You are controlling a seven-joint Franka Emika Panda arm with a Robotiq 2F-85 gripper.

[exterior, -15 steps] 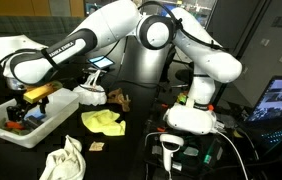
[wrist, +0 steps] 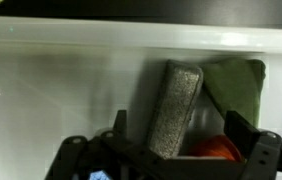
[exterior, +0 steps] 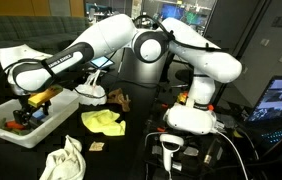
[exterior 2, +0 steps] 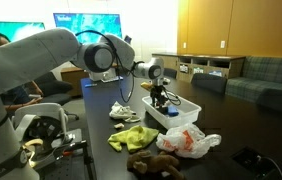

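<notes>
A white bin [exterior 2: 186,119] stands on the dark table, and my gripper is over its inside with the fingers pointing down. In the wrist view the fingers [wrist: 119,124] are spread wide, so the gripper is open. A long grey block [wrist: 175,108] lies in the bin, slanted, in the gap seen between the fingertips. To its right are a green leaf-shaped item [wrist: 238,86] and a red item [wrist: 217,148], partly hidden by the gripper. Whether the fingers touch anything cannot be told.
Outside the bin lie a yellow-green cloth [exterior: 104,122], a white cloth [exterior: 64,160], a crumpled plastic bag [exterior 2: 187,141] and a brown plush toy [exterior 2: 155,164]. A blue item [exterior 2: 172,110] is inside the bin. The bin wall [wrist: 101,33] runs close beyond the block.
Over the last second the arm's wrist has come down a little, bringing the gripper lower into the bin. Objects on the table look unmoved.
</notes>
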